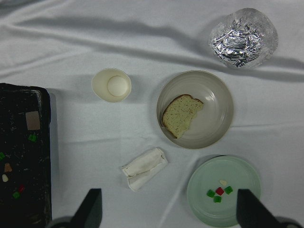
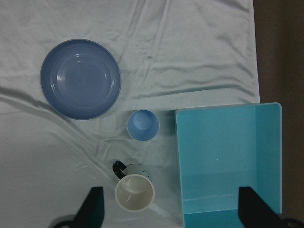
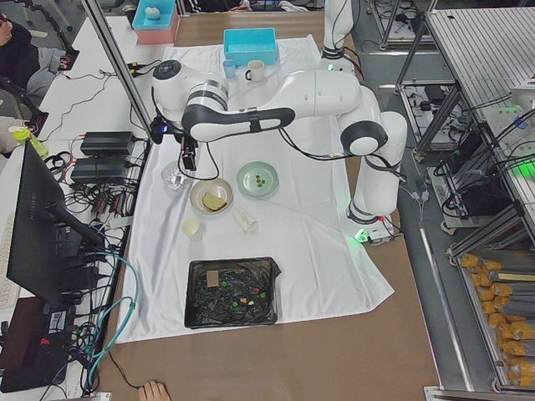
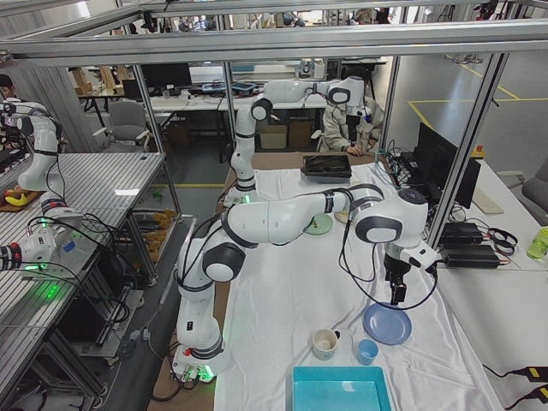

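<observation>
My left gripper hangs open over a beige plate (image 1: 213,109) with a bread slice (image 1: 182,115), a pale green plate (image 1: 204,180) with small coloured pieces, a cream cup (image 1: 111,85), a folded white cloth (image 1: 144,168) and a crumpled foil object (image 1: 243,38). My right gripper is open above the far end, where a blue plate (image 2: 80,79), blue cup (image 2: 143,125), white mug (image 2: 134,192) with black handle and turquoise bin (image 2: 218,156) stand. Neither gripper shows anything held.
A black-lined tray (image 3: 231,292) with scattered small pieces lies at one end of the white tablecloth (image 3: 326,276). Monitors (image 3: 33,234), cables and power units border one long side; metal frame posts surround the table.
</observation>
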